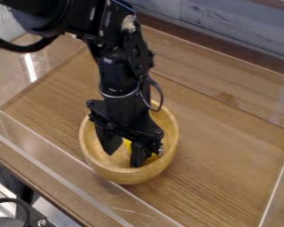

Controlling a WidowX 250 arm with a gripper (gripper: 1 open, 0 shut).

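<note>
A tan round bowl [106, 163] sits near the table's front edge. My black gripper [124, 142] is open and reaches down into it, its fingers spread to either side of a yellow object [129, 147]. The gripper hides most of that object; whether the fingers touch it I cannot tell.
The wooden table [227, 151] is bare to the right and left of the bowl. A pale panelled surface [204, 22] runs along the back. Cables and hardware lie beyond the front left edge.
</note>
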